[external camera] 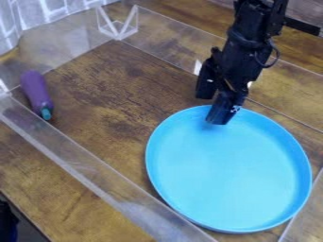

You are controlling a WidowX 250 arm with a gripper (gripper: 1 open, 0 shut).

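My black gripper (217, 97) reaches down from the top of the view to the far rim of a large blue plate (228, 175). Its fingers are apart, and I see nothing held between them. The dark parts overlap, so the exact fingertip contact with the plate is hard to tell.
A purple object with a teal tip (36, 93) lies at the left on the wooden floor (113, 113). Clear plastic walls run along the left and far sides, with a white bracket (116, 21) at the back. The middle left of the wood is clear.
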